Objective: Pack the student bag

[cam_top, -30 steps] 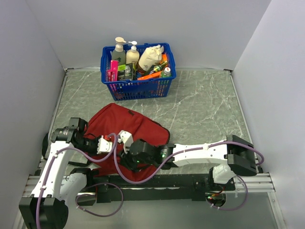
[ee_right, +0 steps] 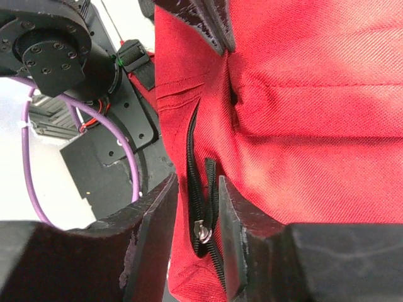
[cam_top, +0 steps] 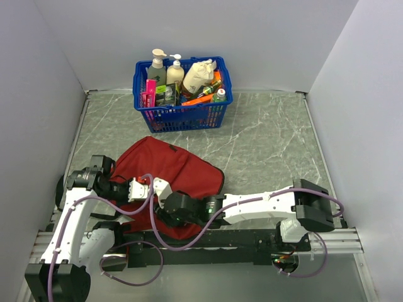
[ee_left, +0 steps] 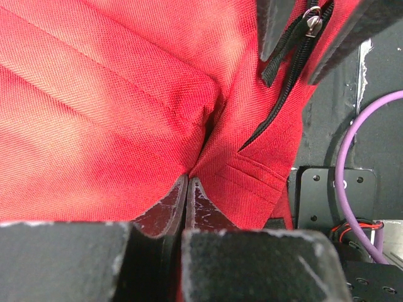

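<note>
The red fabric bag [cam_top: 157, 157] lies flat at the front of the table, under both arms. In the left wrist view my left gripper is shut on the red fabric [ee_left: 94, 119], pinched at a fold beside the black zipper [ee_left: 293, 75]. In the right wrist view my right gripper is open over the zipper, whose metal pull [ee_right: 203, 231] and black tab sit between and below its fingers. Whether the fingers touch the tab is not clear. From the top view both grippers are largely hidden by the arms.
A blue basket [cam_top: 182, 117] full of bottles, boxes and packages stands at the back. The marble table [cam_top: 264, 138] is otherwise clear at right and back. Purple cables loop over both arms and beside the front edge. Grey walls bound the sides and back.
My right arm has shifted slightly toward the front of the table over the bag. The left arm and the basket look unchanged.
</note>
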